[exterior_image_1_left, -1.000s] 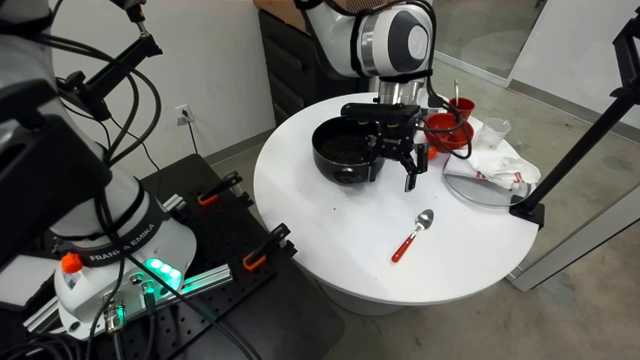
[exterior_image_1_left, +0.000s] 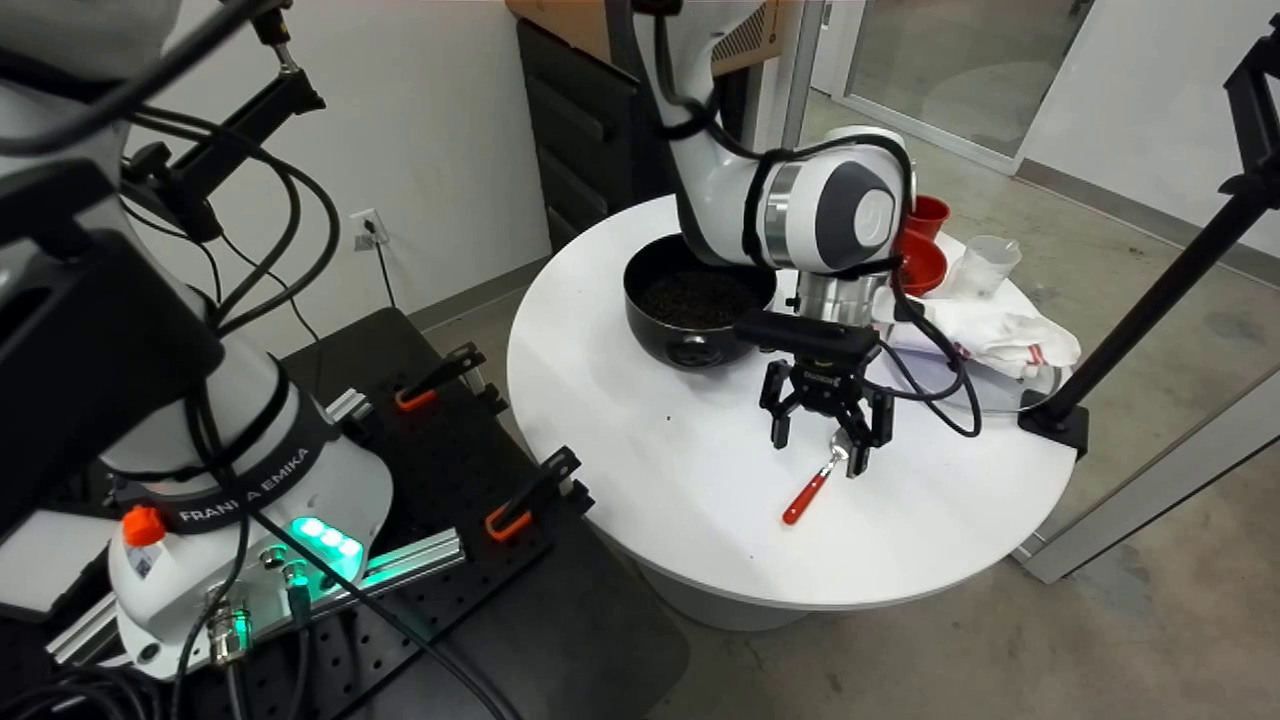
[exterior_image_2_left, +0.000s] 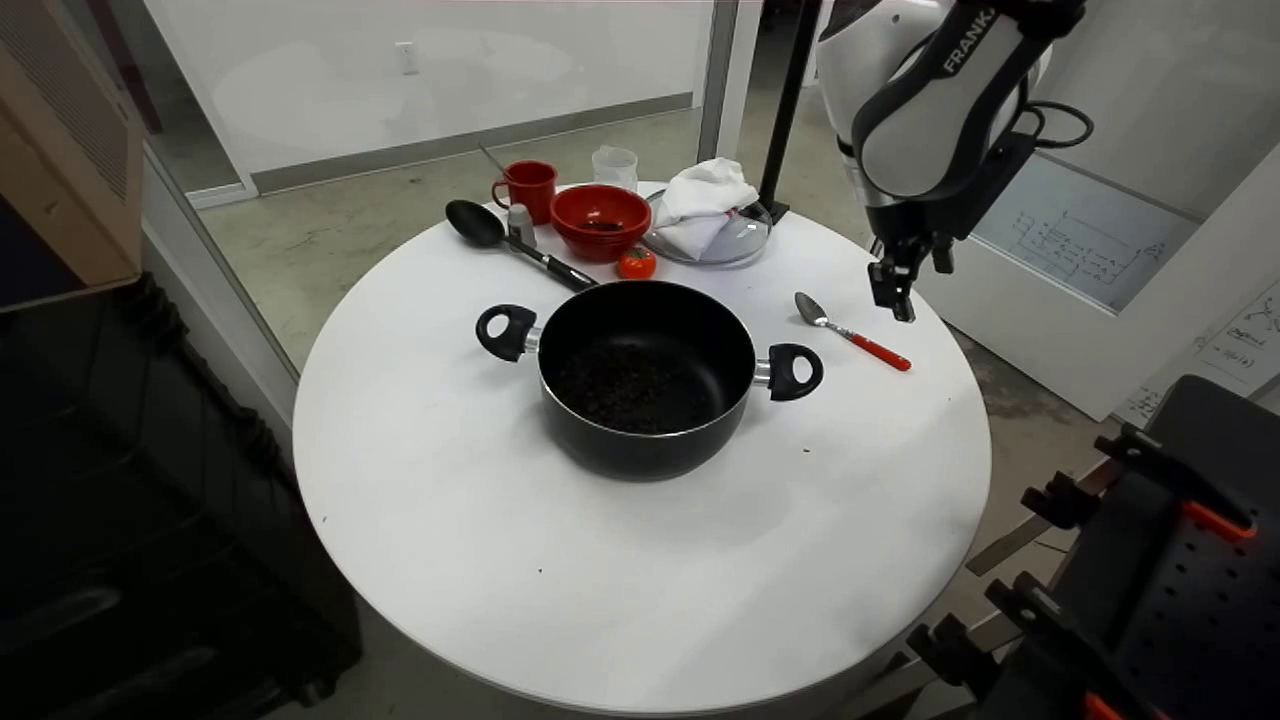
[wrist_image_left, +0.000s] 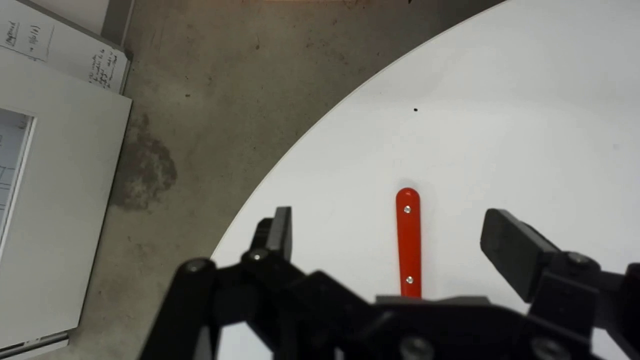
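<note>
A small spoon with a red handle (exterior_image_1_left: 806, 498) and a metal bowl lies flat on the white table. My gripper (exterior_image_1_left: 818, 449) hangs above it, fingers apart. Seen from the other side, it is clear that the gripper (exterior_image_2_left: 917, 286) is well above the table, and the whole spoon (exterior_image_2_left: 852, 335) is in sight. In the wrist view the red handle (wrist_image_left: 409, 243) shows between the widely parted fingers, touching neither; the spoon's bowl is hidden behind the gripper's body.
A black two-handled pot (exterior_image_2_left: 642, 438) with dark contents stands mid-table. Behind it are a black ladle (exterior_image_2_left: 476, 223), red bowl (exterior_image_2_left: 600, 228), red mug (exterior_image_2_left: 529, 188), tomato (exterior_image_2_left: 636, 263), clear cup (exterior_image_2_left: 614, 167) and a white cloth (exterior_image_2_left: 705, 198) on a glass lid. The table's front is mostly clear.
From beside the pot, my gripper has moved toward the table's near right side and now hangs over the spoon. The spoon has not moved.
</note>
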